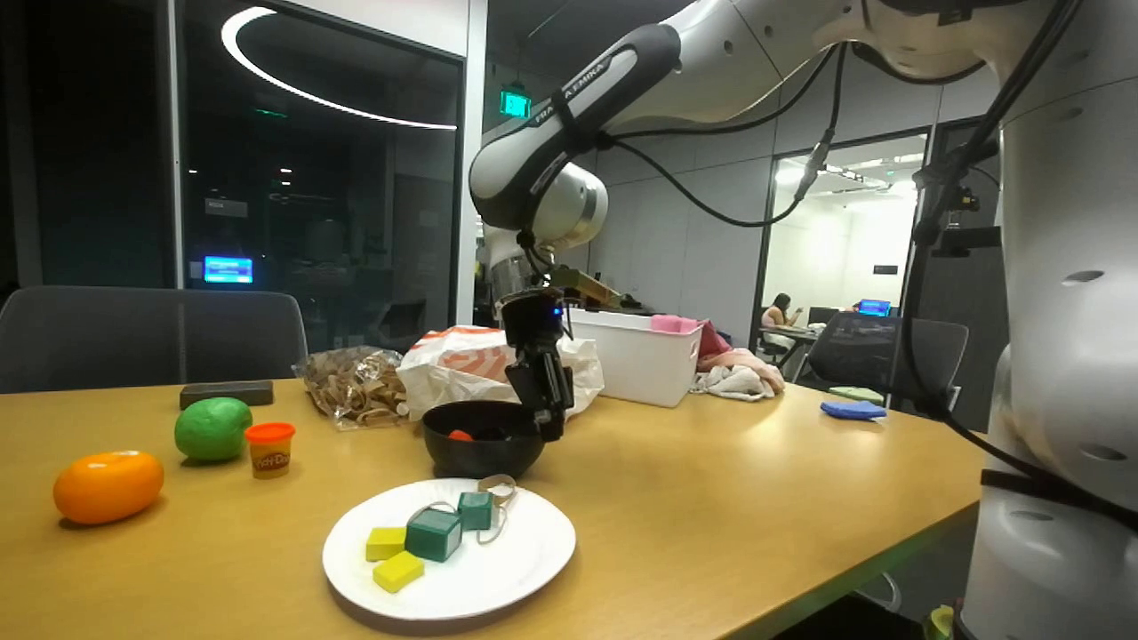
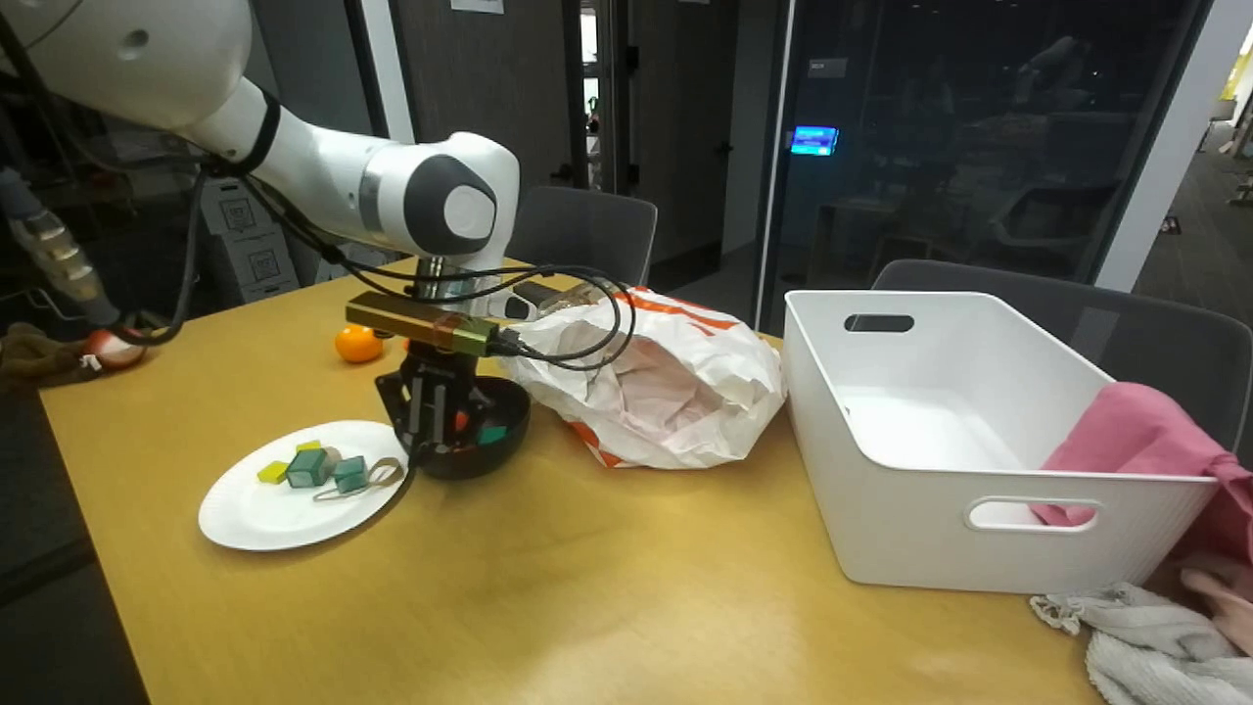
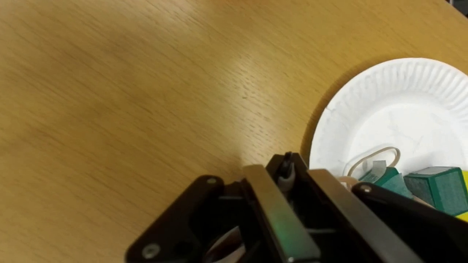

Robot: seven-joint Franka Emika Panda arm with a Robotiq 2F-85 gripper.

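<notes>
My gripper (image 1: pixel 550 425) reaches down at the right rim of the black bowl (image 1: pixel 476 457), its fingers overlapping the rim in this view. Exterior view 2 has the gripper (image 2: pixel 437 437) in front of the bowl (image 2: pixel 507 437), hiding part of it. Seen from the wrist, the gripper is shut, fingertips close together; what lies between them is too dark to make out. Inside the bowl are a red item (image 1: pixel 460 436) and a green piece (image 2: pixel 490 435). Close by, a white plate (image 1: pixel 523 565) carries green blocks (image 1: pixel 434 534), yellow blocks (image 1: pixel 397 572) and rubber bands (image 1: pixel 497 489).
Behind the bowl sit a white plastic bag (image 2: pixel 705 423) and a bag of brown bands (image 1: pixel 357 386). A white bin (image 2: pixel 998 529) stands farther along. An orange fruit (image 1: pixel 107 487), a green fruit (image 1: pixel 212 430) and a Play-Doh tub (image 1: pixel 270 453) are left. The table's right side has a blue sponge and a small green item on it.
</notes>
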